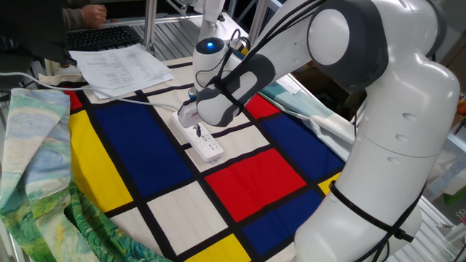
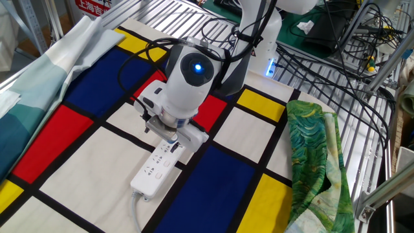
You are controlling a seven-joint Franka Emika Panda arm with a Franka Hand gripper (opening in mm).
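Note:
A white power strip (image 1: 206,148) with several sockets lies on the patterned cloth, its cord running off from the far end in exterior view 1. My gripper (image 1: 197,132) points down at the middle of the strip, its dark tip right over or against the top face; contact cannot be made out. From exterior view 2, the hand covers one end of the power strip (image 2: 154,175), and only a small dark part of the gripper (image 2: 174,148) shows below it. Whether the fingers are apart, or have anything between them, is not visible.
The cloth (image 1: 255,183) of coloured blocks is bare around the strip. Papers (image 1: 120,69) lie at the back left, a keyboard (image 1: 104,37) and a person's hand (image 1: 93,16) beyond. A folded green painted cloth (image 2: 309,155) covers one edge of the table.

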